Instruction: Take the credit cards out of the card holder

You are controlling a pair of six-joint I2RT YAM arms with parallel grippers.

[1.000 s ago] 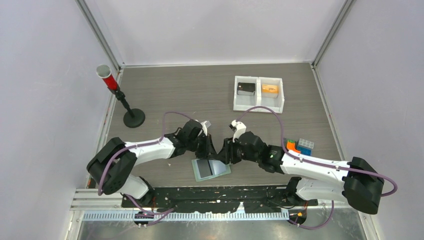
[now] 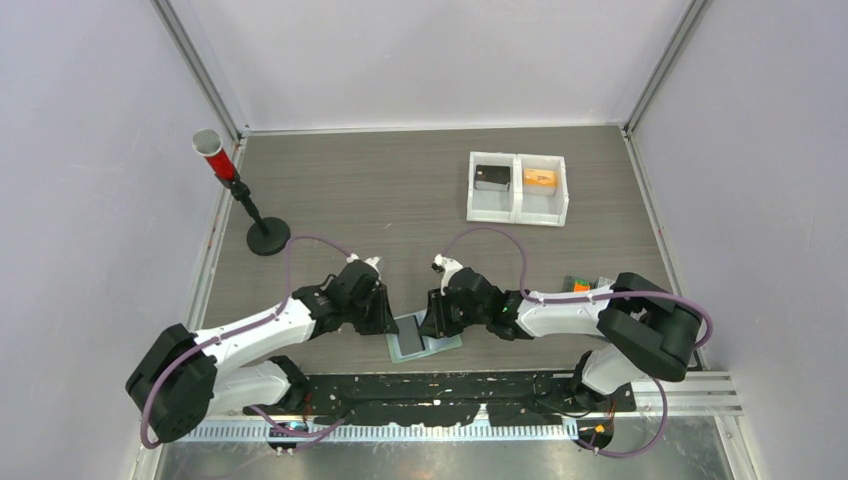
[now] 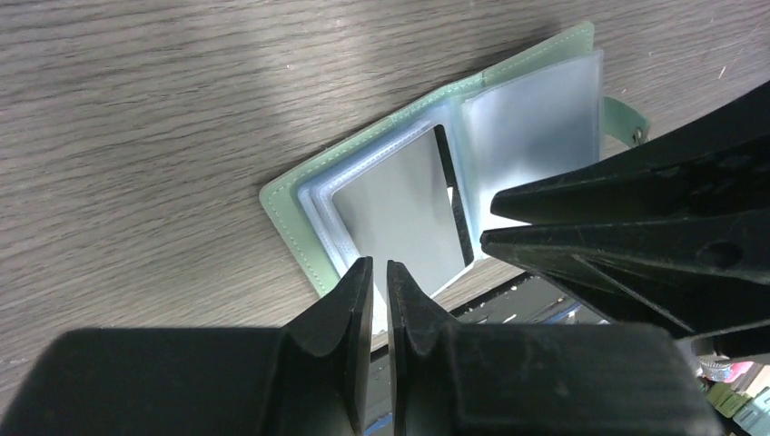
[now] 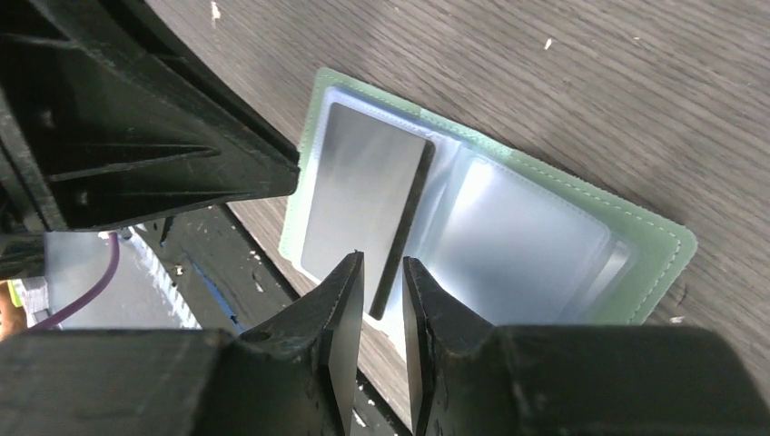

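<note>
A pale green card holder (image 2: 448, 345) lies opened out on the table, near its front edge. Under its left-hand clear sleeve shows a grey card (image 3: 399, 204) with a black stripe; the other side's frosted sleeve (image 4: 518, 241) shows no clear card. Over the holder's left part is my left gripper (image 2: 390, 328), its fingers a narrow gap apart and nothing between them. My right gripper (image 2: 431, 328) is just to its right, above the holder's middle, also slightly open and empty. In the right wrist view its fingertips (image 4: 350, 268) appear over the striped end of the card.
A white two-part box (image 2: 517, 190) holding a black and an orange item stands at the back right. A red microphone on a black stand (image 2: 267, 236) is at left. Toy bricks (image 2: 580, 284) lie partly behind the right arm. The middle of the table is clear.
Both grippers have moved left, the left one farther and slightly toward the front. They have drawn apart, uncovering more of the holder's middle. The holder has stayed in place.
</note>
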